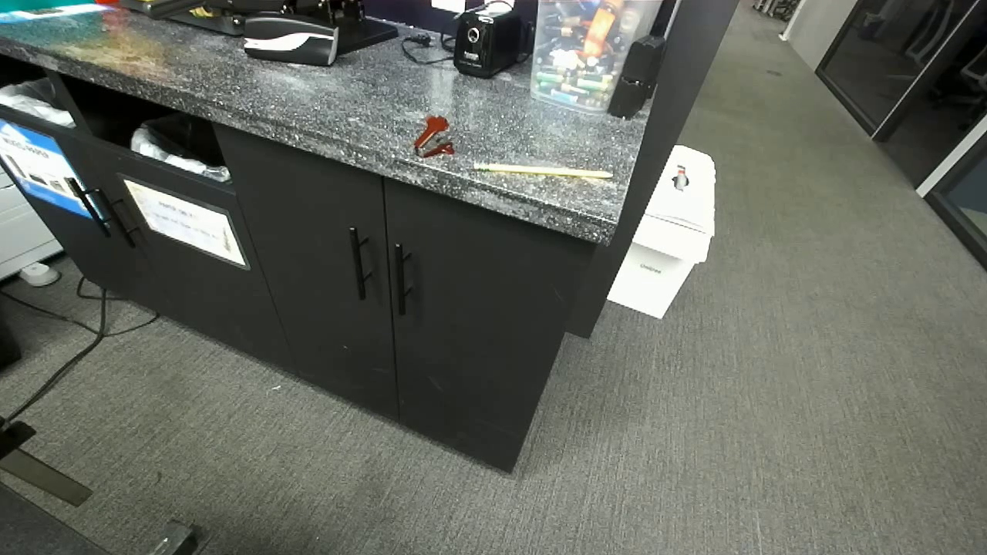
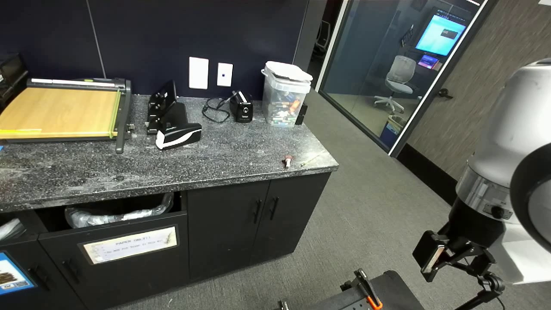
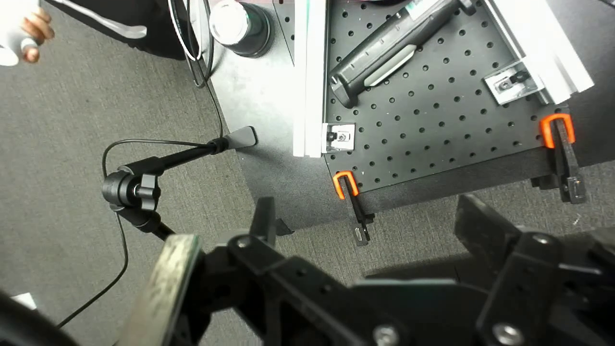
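In the wrist view my gripper stands open, its two dark fingers (image 3: 264, 218) wide apart with nothing between them. Beneath them are grey carpet and the edge of a dark work table. On the speckled counter (image 1: 342, 111) lie a red staple remover (image 1: 432, 136) and a pale yellow pencil (image 1: 544, 171), both near the front corner. A black stapler (image 1: 291, 41) and a black pencil sharpener (image 1: 487, 42) rest farther back. The arm (image 2: 503, 129) hangs at the right of exterior view 2, well away from the counter.
A clear tub of batteries stands at the counter's back right, and a paper trimmer (image 2: 62, 108) at its left. Orange-tipped clamps (image 3: 346, 183) grip the table's perforated plate (image 3: 426, 127). A jointed stand (image 3: 135, 190) rises beside it. A person's hand (image 3: 37, 31) shows top left.
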